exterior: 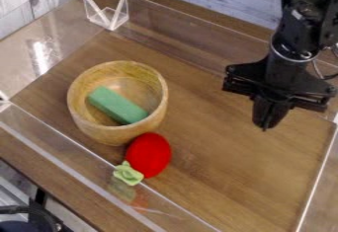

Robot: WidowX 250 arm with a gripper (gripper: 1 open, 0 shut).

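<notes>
The black gripper (271, 117) is at the right of the camera view, over bare table and apart from the objects, its fingertips shut with nothing visible between them. A light wooden bowl (144, 83) at the left holds a green block (117, 106). In front of the bowl lies a red ball-like object (149, 155) with a small pale green piece (128, 174) beside it.
The wooden table (224, 182) is clear across its middle and front right. Raised edges border it at left and right. A clear angular piece (106, 9) sits at the upper left.
</notes>
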